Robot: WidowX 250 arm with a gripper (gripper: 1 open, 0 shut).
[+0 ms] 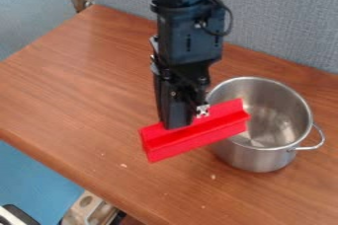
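Observation:
The black robot arm comes down from the top centre, its gripper (187,112) shut on a red block (171,142). The block is held tilted just in front of and left of a steel pot (275,143), hiding part of the pot's left side. The fingertips are mostly hidden behind the block.
The wooden table (79,86) is clear on the left and in front. A grey padded wall stands behind. At the lower left are a blue surface and some hardware beyond the table's edge.

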